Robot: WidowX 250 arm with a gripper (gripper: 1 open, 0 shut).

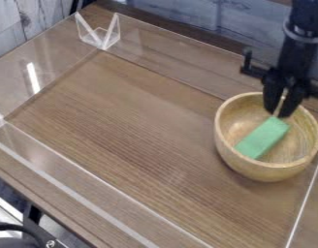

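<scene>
A round wooden bowl [233, 155] sits on the wooden table at the right, with a green block [263, 138] lying inside it. My gripper [270, 100] is above the back rim of the bowl, dark and seen end-on from this side; I cannot tell whether its fingers are open or shut. No object is clearly seen in it.
The wooden table [110, 145] is clear across the left and middle. A clear V-shaped plastic piece [97, 29] stands near the back left edge. Pale grey walls border the table at the back.
</scene>
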